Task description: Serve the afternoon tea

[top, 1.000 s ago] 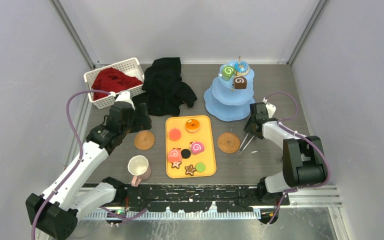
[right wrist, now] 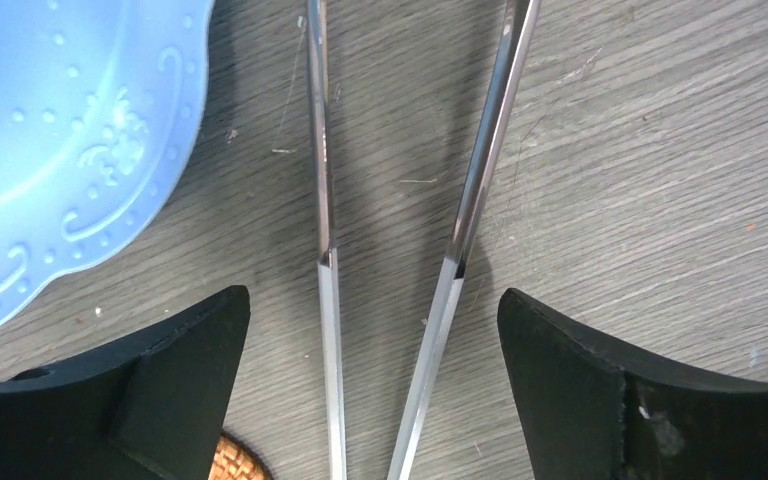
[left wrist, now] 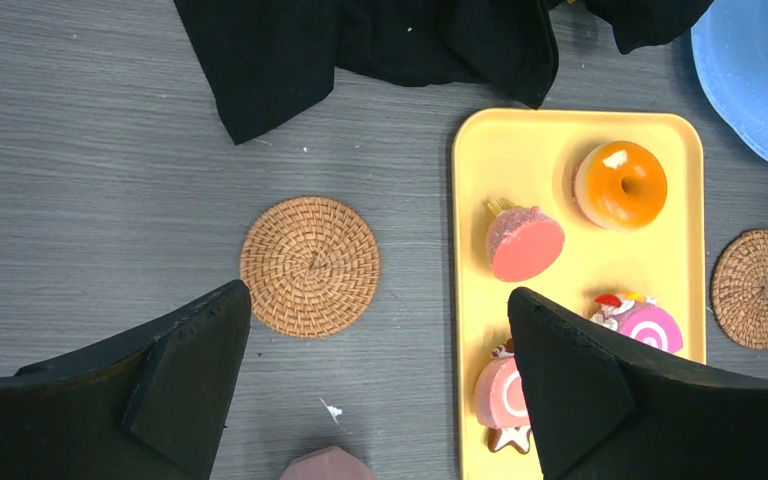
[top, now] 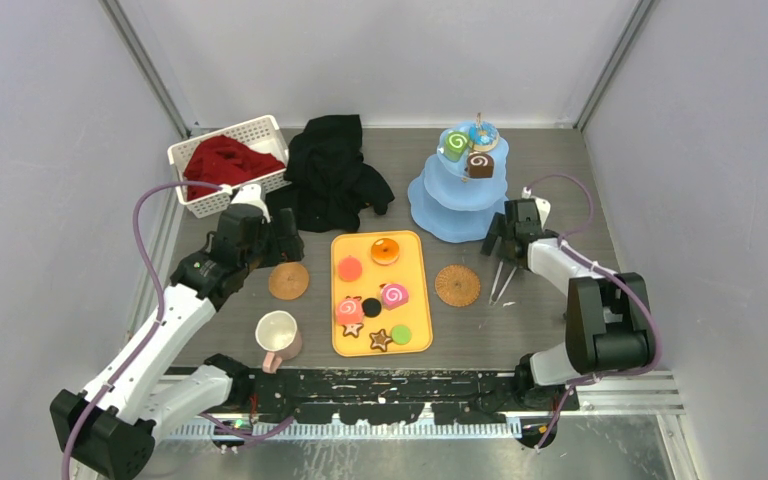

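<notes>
A pair of metal tongs lies on the table, its two arms spread in a narrow V. Over it stands my right gripper, open, one finger on either side and both apart from the metal. In the top view the tongs show partly beneath that gripper. A yellow tray in the middle holds several toy sweets, among them an orange donut. Behind it rises a blue tiered stand with 3 sweets on top. My left gripper is open and empty above the left table.
Woven coasters flank the tray. A pink cup stands front left. A white basket with red cloth and a black cloth lie at the back. Bare table lies right of the tongs.
My right gripper has opened and shifted slightly; the tongs have moved a little to the right and turned, and now lie free between its fingers. The left arm has stayed still.
</notes>
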